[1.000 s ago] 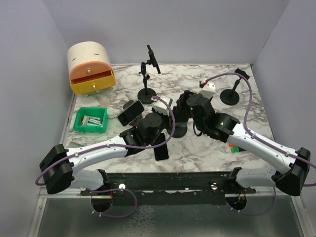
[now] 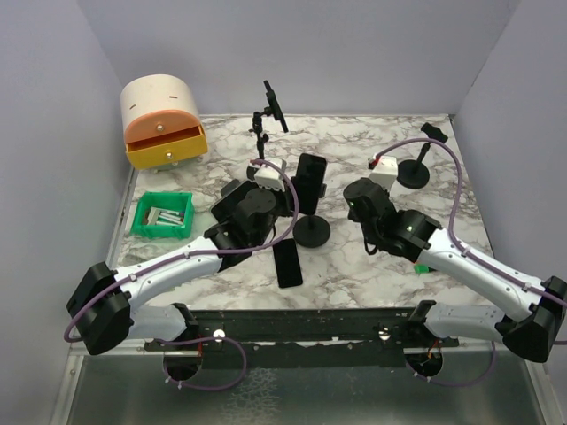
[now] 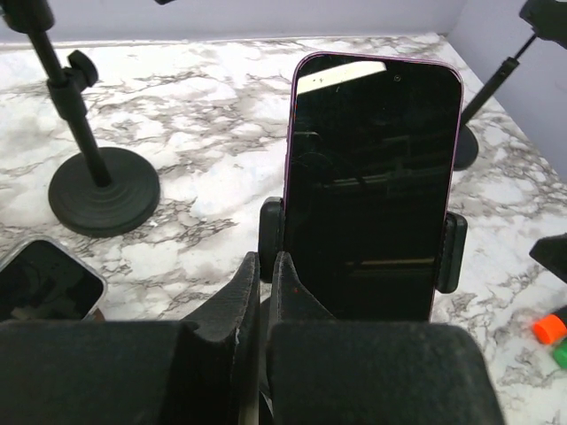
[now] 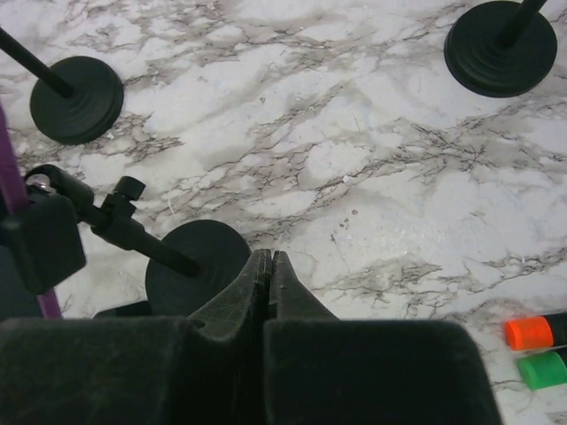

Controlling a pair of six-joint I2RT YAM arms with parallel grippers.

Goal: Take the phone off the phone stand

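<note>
The phone (image 3: 372, 177), dark-screened with a thin purple edge, stands upright in the black phone stand (image 2: 311, 231), between the holder's two side clamps. My left gripper is shut in front of the left clamp (image 3: 270, 228), and nothing shows between its fingers. Whether the tips touch the clamp I cannot tell. To the right of the stand, apart from the phone, my right gripper is shut and empty over bare marble. In the right wrist view the phone's purple edge and one clamp (image 4: 44, 243) show, at the left.
A flat black rectangle (image 2: 287, 263) lies before the stand. Other stands rise at the back (image 2: 270, 106) and right (image 2: 415, 173). A green basket (image 2: 162, 215) and a small drawer cabinet (image 2: 161, 119) are at left. Orange (image 4: 529, 333) and green items lie at right.
My right gripper has moved right, away from the phone. Its fingers closed without getting hold of the phone in the black stand. The left gripper has shifted left, and the phone with its stand has also moved slightly left, remaining upright.
</note>
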